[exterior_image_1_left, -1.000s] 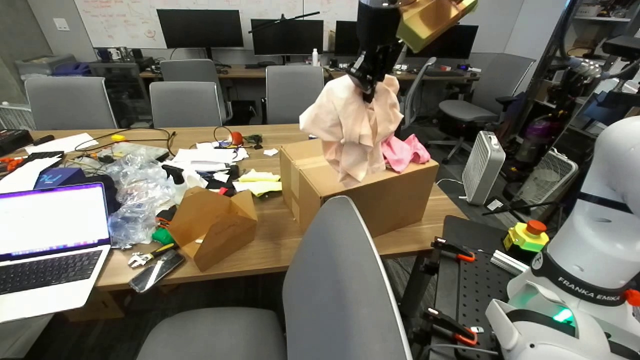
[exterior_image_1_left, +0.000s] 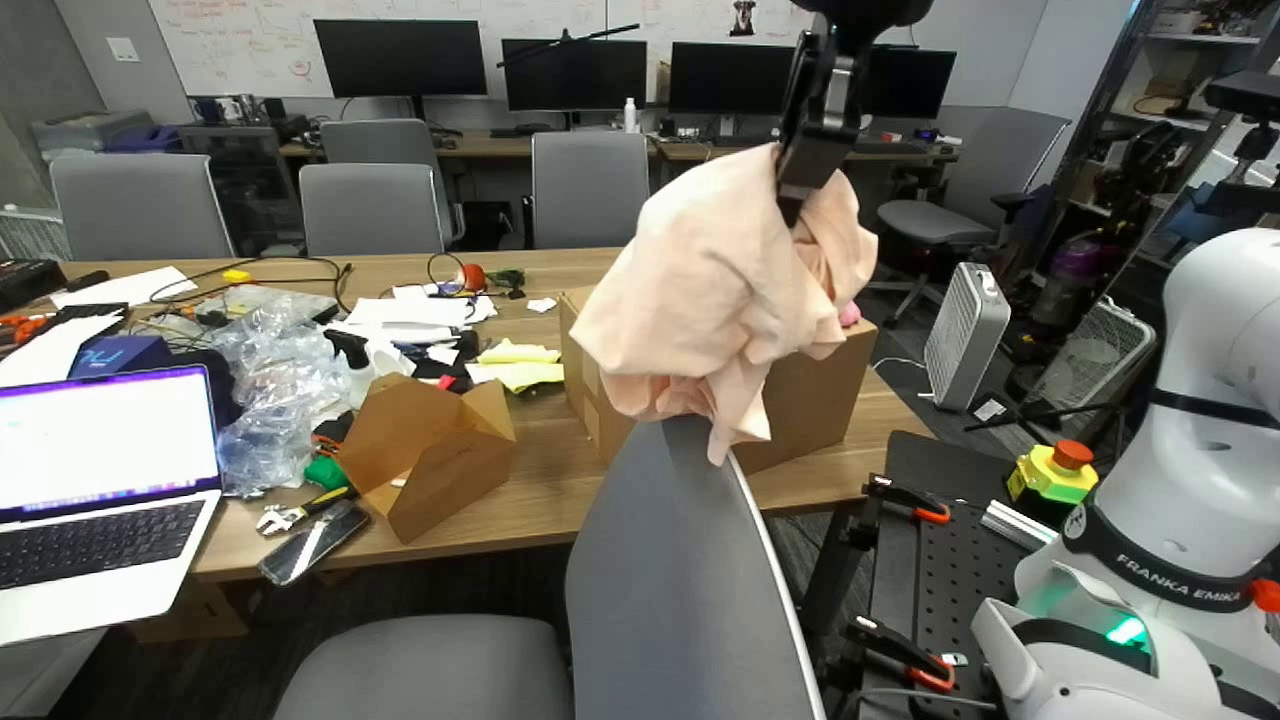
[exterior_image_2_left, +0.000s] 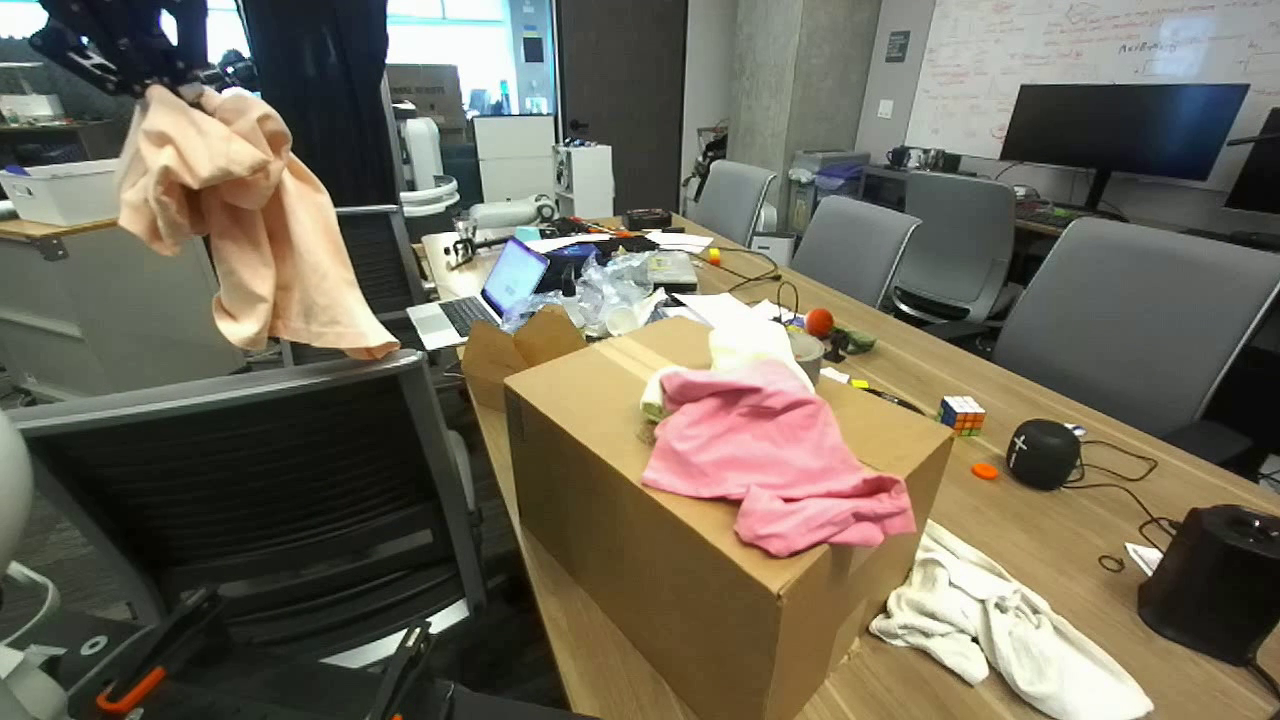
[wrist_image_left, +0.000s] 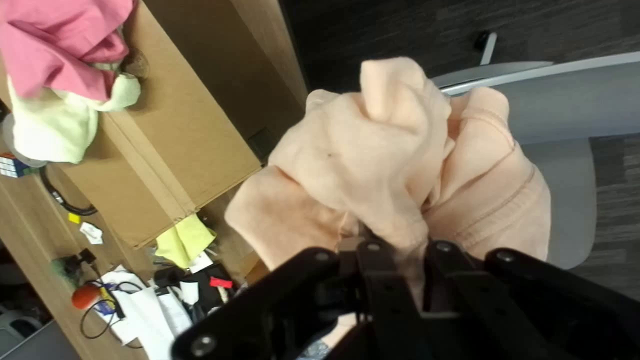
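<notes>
A peach cloth (exterior_image_1_left: 708, 264) hangs bunched from my gripper (exterior_image_1_left: 801, 198), which is shut on one part of it. In the second exterior view the cloth (exterior_image_2_left: 258, 216) dangles over the near chair's backrest (exterior_image_2_left: 240, 390), its lower corner close to the top edge; whether they touch I cannot tell. The wrist view shows the folds of the cloth (wrist_image_left: 372, 156) spread out ahead of the fingers (wrist_image_left: 384, 270). A pink cloth (exterior_image_2_left: 768, 444) lies crumpled on top of the cardboard box (exterior_image_2_left: 636, 516), with a pale yellow-white cloth (exterior_image_2_left: 750, 342) partly under it.
A white cloth (exterior_image_2_left: 1008, 624) lies on the table beside the box. Left of the box, an open brown carton (exterior_image_1_left: 432, 462), plastic wrap (exterior_image_1_left: 276, 384) and a laptop (exterior_image_1_left: 108, 480) crowd the table. The near chair (exterior_image_1_left: 678, 564) stands against the table's front side.
My gripper has moved with the peach cloth from above the box toward the camera and over the near chair's backrest. The cloth now looks larger and hides most of the pink cloth.
</notes>
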